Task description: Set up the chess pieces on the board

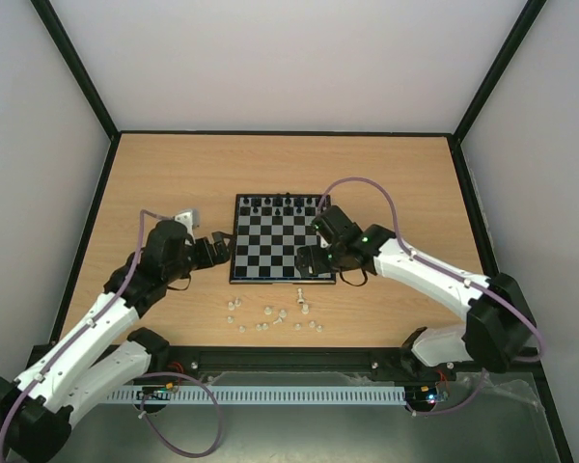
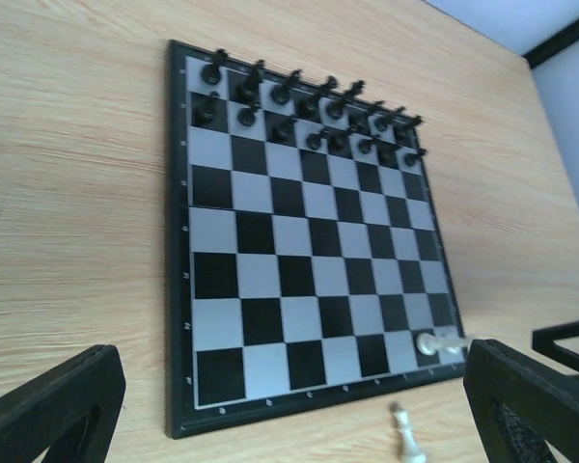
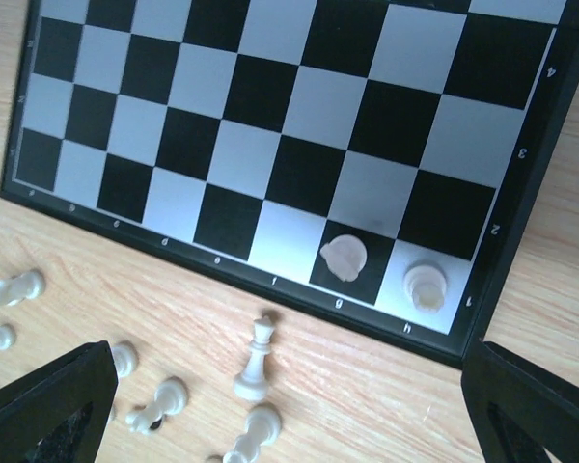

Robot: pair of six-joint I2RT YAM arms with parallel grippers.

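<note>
The chessboard (image 1: 261, 253) lies flat mid-table, black pieces (image 2: 282, 89) in two rows along its far side. Two white pieces stand on the near row at the right corner: a white corner piece (image 3: 426, 287) on a light square and a white piece (image 3: 344, 258) on the dark square beside it. Loose white pieces, among them a tall white piece (image 3: 255, 359) on its side, lie before the board. My right gripper (image 1: 306, 260) hovers over the board's near right part, open and empty. Over the board's left edge my left gripper (image 1: 222, 249) is open, nothing between its fingers.
Several small white pieces (image 1: 267, 311) are scattered on the wood between the board and the table's front edge. Bare tabletop (image 1: 183, 164) extends behind and to both sides of the board. The two grippers are fairly close together.
</note>
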